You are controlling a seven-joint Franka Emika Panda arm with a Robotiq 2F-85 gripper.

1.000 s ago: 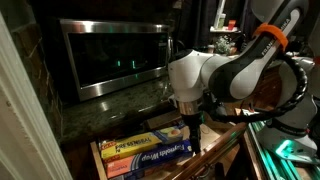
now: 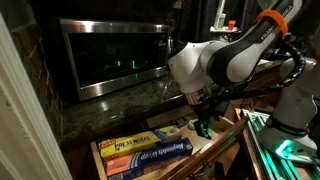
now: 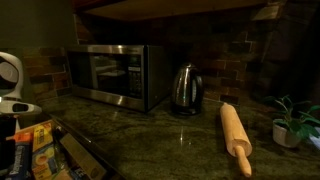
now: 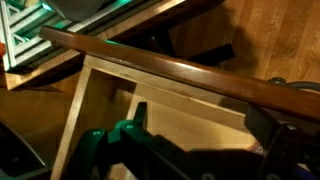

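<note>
My gripper stands open over a pulled-out drawer (image 4: 190,88), with nothing between its fingers. In the wrist view, the drawer's brown front edge runs across beyond the fingertips, and its pale floor shows below. Exterior view 1 has the gripper (image 2: 204,126) at the drawer's right part, to the right of the boxes. A yellow box (image 2: 130,143) and a blue box (image 2: 150,158) lie in the drawer's left part. Exterior view 2 shows the yellow box (image 3: 44,150) at lower left; my fingers are not visible there.
On the dark counter (image 3: 150,140) stand a microwave (image 3: 118,75), a kettle (image 3: 187,88), a wooden rolling pin (image 3: 235,138) and a potted plant (image 3: 291,128). The drawer's front wall (image 2: 205,158) is close to the gripper. A kettle stands on the counter between microwave and rolling pin.
My gripper has moved right and up in exterior view 1, away from the boxes along the drawer. The boxes and drawer look unmoved.
</note>
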